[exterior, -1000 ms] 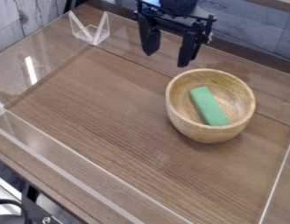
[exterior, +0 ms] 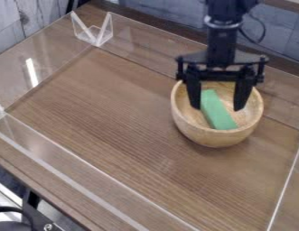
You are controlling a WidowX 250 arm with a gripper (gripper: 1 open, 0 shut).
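Note:
A pale wooden bowl (exterior: 188, 133) sits right of centre on the brown table, with a green block (exterior: 217, 115) lying inside it. My black gripper (exterior: 212, 79) hangs over the bowl, its dark fingers spread open on either side above the green block, with nothing visible held between them. The arm reaches down from the top of the view.
The left and front of the table (exterior: 103, 162) are bare. A small clear V-shaped plastic object (exterior: 94, 27) stands at the back left. Light walls or edges border the table at the back and left.
The gripper has moved down and toward the viewer, from behind the bowl to over it. The bowl and green block look unmoved.

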